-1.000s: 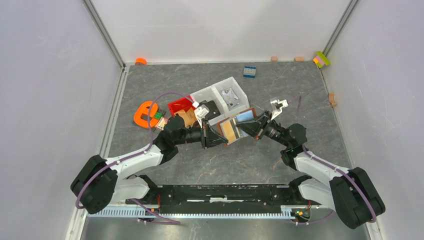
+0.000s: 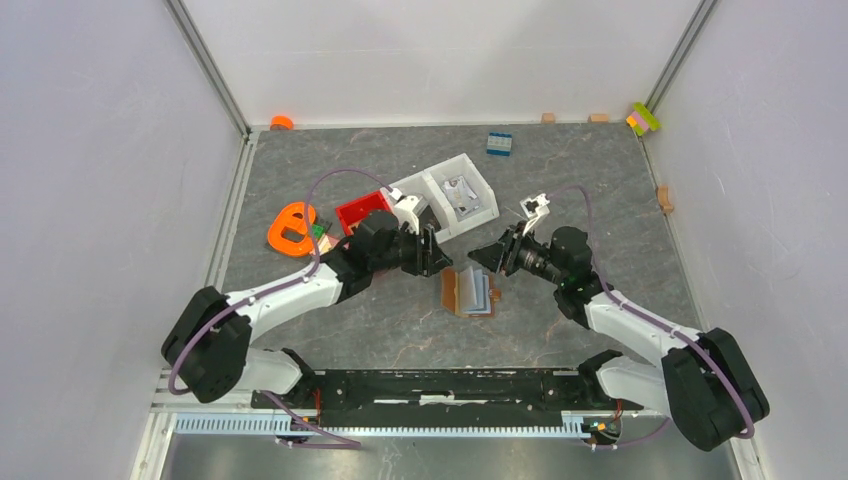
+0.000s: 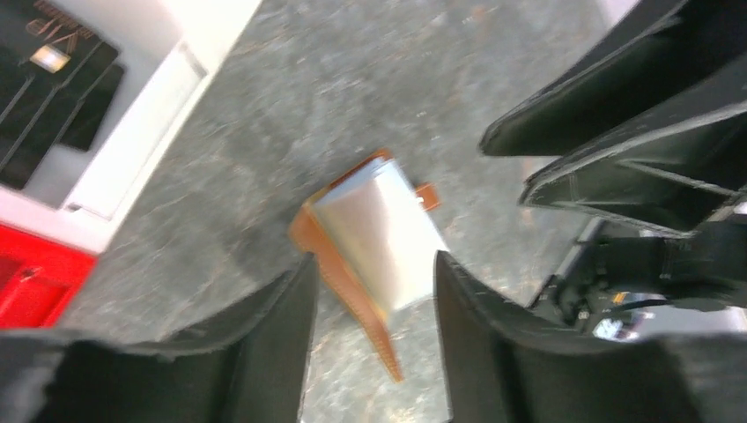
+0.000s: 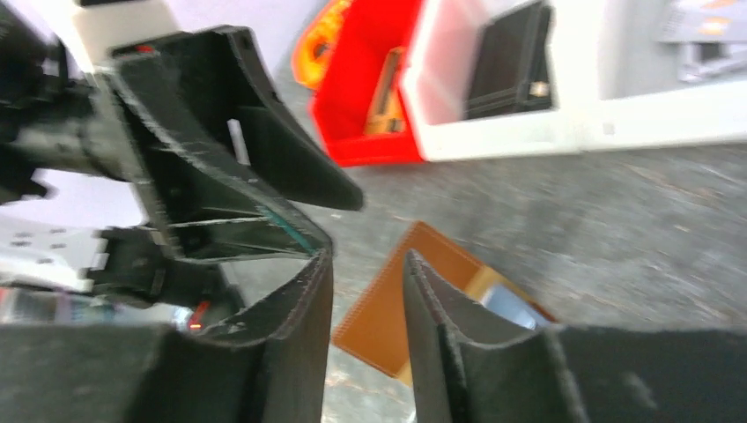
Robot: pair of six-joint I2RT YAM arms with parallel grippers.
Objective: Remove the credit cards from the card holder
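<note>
The brown card holder [image 2: 449, 291] lies partly open on the grey table below both grippers, with pale card sleeves [image 3: 374, 220] standing out of its inner side. Its brown cover [image 4: 388, 308] shows in the right wrist view, the rest hidden behind my fingers. Up and left of the holder, my left gripper [image 2: 436, 268] is part open with nothing between its fingers. My right gripper [image 2: 480, 262] hovers just above the holder's upper right, its fingers parted by a narrow gap and empty. Whether cards are still in the sleeves is hard to tell.
A white two-part tray [image 2: 481, 220] stands behind the holder, holding a black item [image 4: 511, 62] in one compartment. Left of it is a red bin [image 2: 358, 211], then an orange ring [image 2: 275, 236]. The table in front is clear.
Both grippers held the opened holder a second ago. It has since been let go and now rests on the table, partly folded. Both grippers rose and drew back slightly.
</note>
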